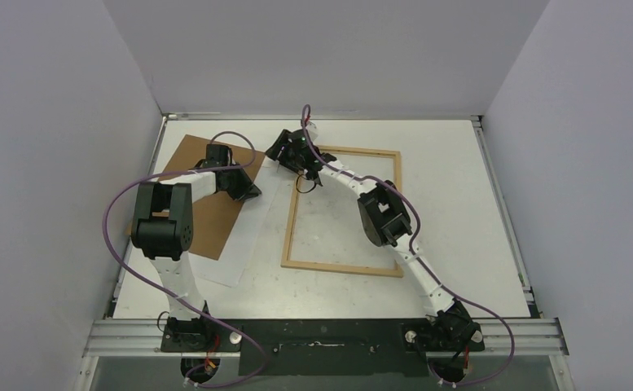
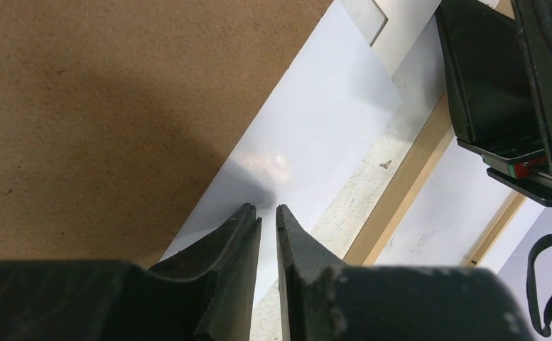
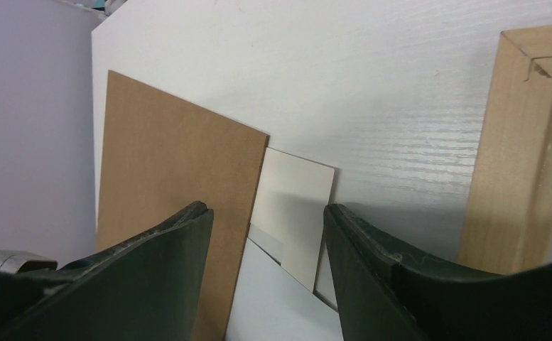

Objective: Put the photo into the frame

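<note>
A brown board (image 1: pixel 213 224) lies flat on the left of the table, over part of a white sheet (image 1: pixel 252 220). A cream card (image 3: pixel 294 195) shows at the board's far corner, partly under the sheet; which piece is the photo I cannot tell. The wooden frame (image 1: pixel 341 267) rests flat to the right, apart from them. My left gripper is shut over the sheet, its fingertips close together; whether they pinch anything is unclear. Spread apart, my right gripper has one finger (image 3: pixel 187 220) over the board and the other (image 3: pixel 340 220) against the card's right edge.
Inside the frame a pale panel or bare table (image 1: pixel 341 220) shows. Table to the right of the frame (image 1: pixel 459 204) is free. The right arm (image 1: pixel 378 216) reaches across the frame, and purple cables loop over both arms.
</note>
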